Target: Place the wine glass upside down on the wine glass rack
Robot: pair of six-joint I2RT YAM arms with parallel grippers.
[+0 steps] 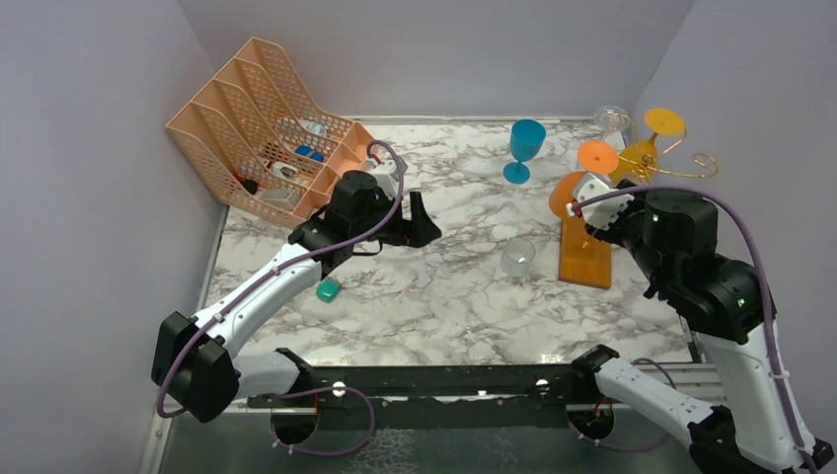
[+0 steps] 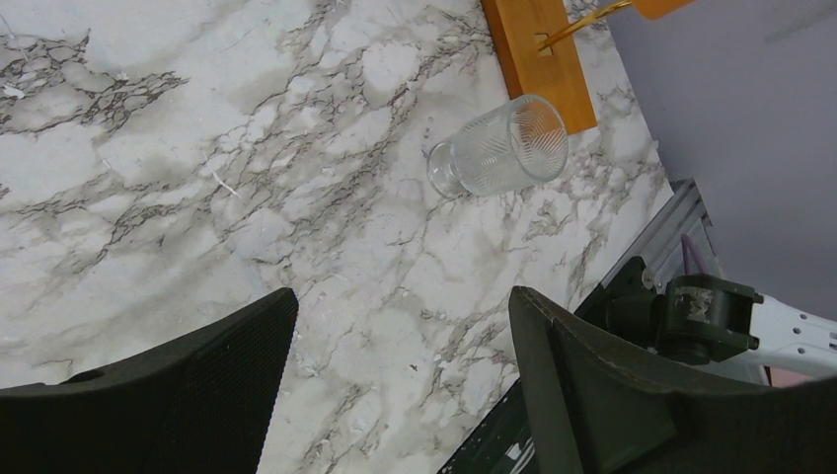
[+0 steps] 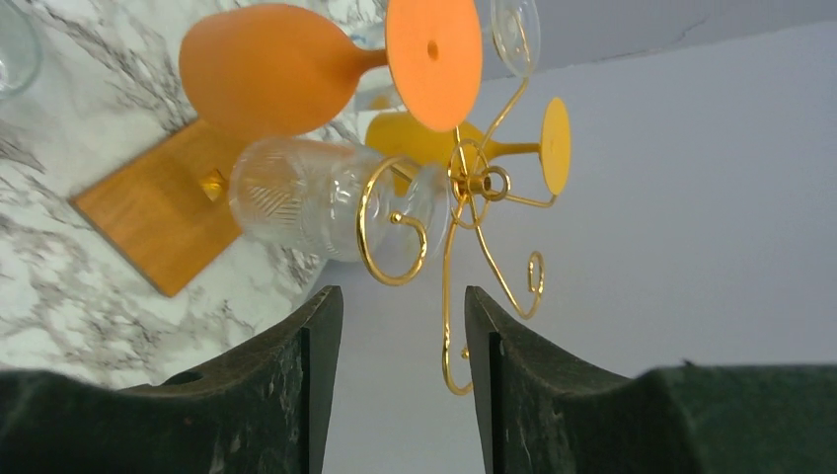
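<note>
A gold wire rack (image 3: pixel 474 184) on a wooden base (image 1: pixel 582 262) holds orange (image 3: pixel 431 61), yellow (image 3: pixel 554 146) and clear glasses (image 3: pixel 306 197) upside down or tilted. My right gripper is open just before it, nothing between the fingers. A clear glass (image 1: pixel 517 257) stands upright left of the base; a blue wine glass (image 1: pixel 526 143) stands at the back. My left gripper hangs over the middle-left table, apart from the glasses, open with nothing between its fingers.
A peach slotted basket (image 1: pixel 237 99) with small items fills the back left. A green object (image 1: pixel 328 289) lies near the left front. The marble table's middle is clear. Walls border the back and sides.
</note>
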